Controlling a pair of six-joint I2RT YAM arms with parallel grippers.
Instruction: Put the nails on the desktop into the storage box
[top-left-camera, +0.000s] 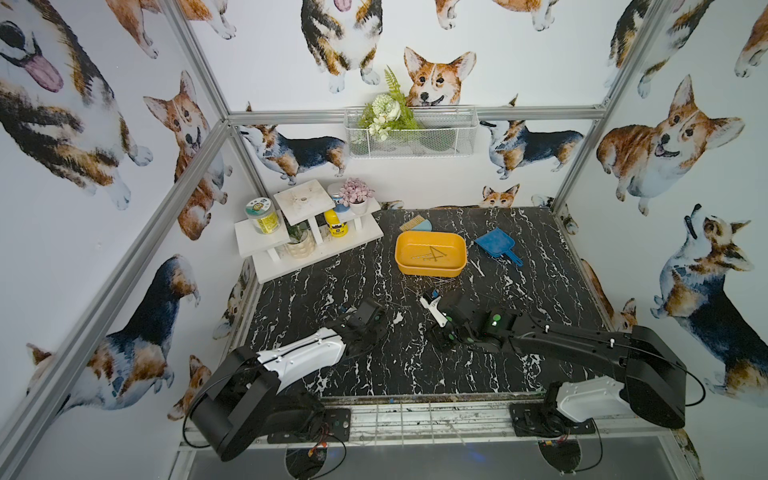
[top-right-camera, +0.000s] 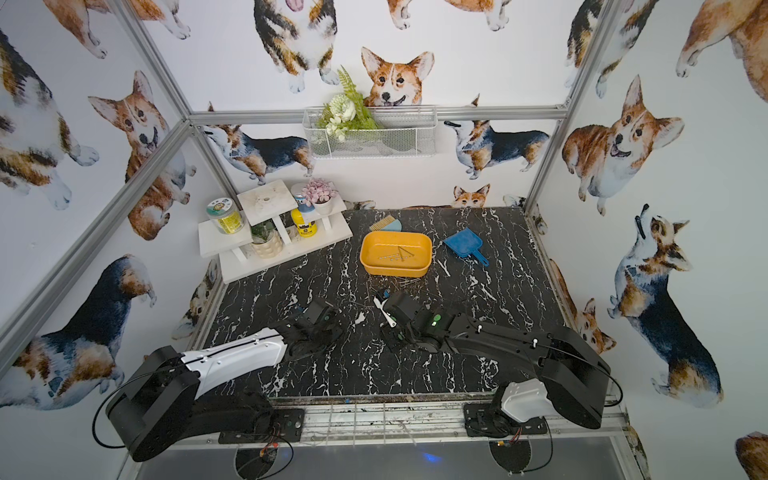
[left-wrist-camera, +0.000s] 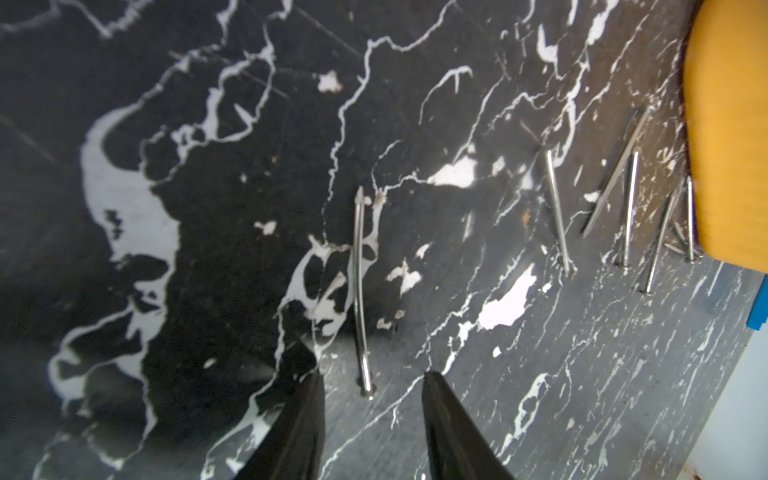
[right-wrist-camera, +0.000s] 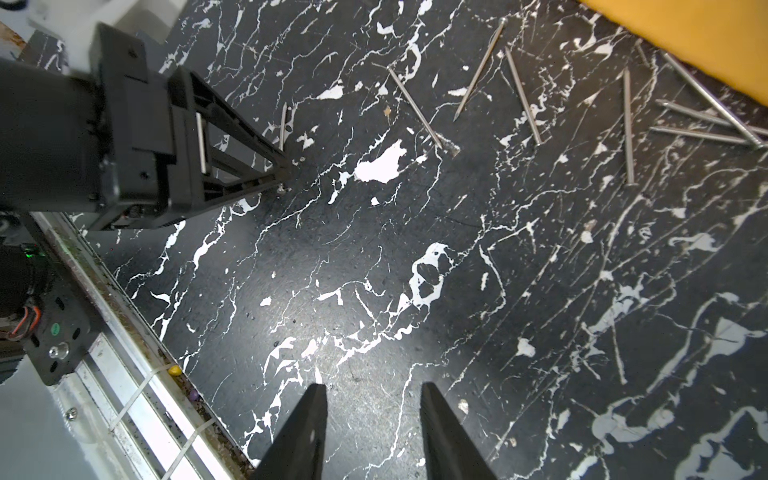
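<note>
A yellow storage box (top-left-camera: 430, 263) holds a few nails. In the left wrist view, a single nail (left-wrist-camera: 359, 296) lies between and just ahead of my left gripper, whose fingers stand apart, empty. More nails (left-wrist-camera: 557, 208) lie toward the box at upper right. In the right wrist view, my right gripper is open over bare marble; scattered nails (right-wrist-camera: 628, 128) lie above it, near the box, and my left gripper appears at upper left, low at the desktop.
A white shelf (top-left-camera: 272, 260) with jars and plants stands at the back left. A blue dustpan (top-left-camera: 496, 244) and a brush (top-left-camera: 416, 225) sit by the box. The front of the desktop is fairly clear.
</note>
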